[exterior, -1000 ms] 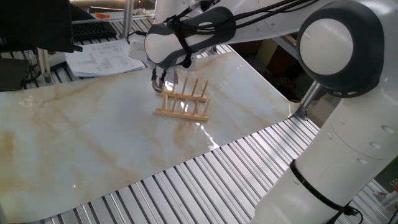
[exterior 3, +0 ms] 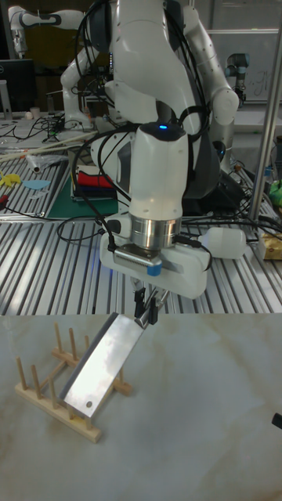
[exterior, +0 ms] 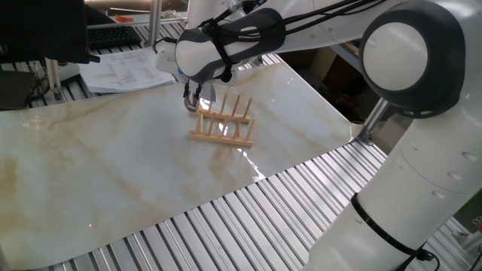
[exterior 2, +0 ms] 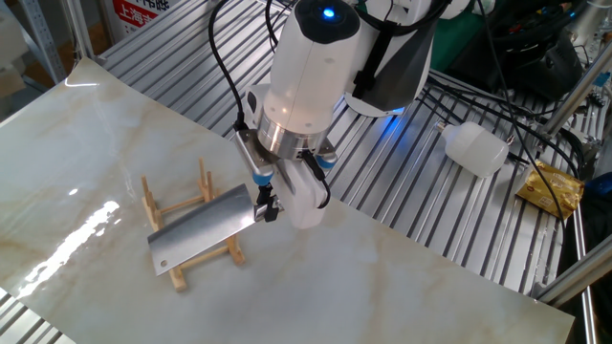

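A broad metal cleaver has its blade at the wooden rack, slanting across it among the upright pegs. The rack stands on the marble-patterned tabletop. At the handle end of the cleaver, my gripper has its dark fingers closed around the handle, most of which they and the hand hide. From exterior view 1, the arm covers most of the gripper. Whether the blade's lower edge rests on the rack's base cannot be made out.
Around the rack the marble tabletop is mostly bare. Papers lie beyond its far edge. A white plastic bottle-like object and a gold packet sit on the slatted metal surface. A small black object is at the right edge.
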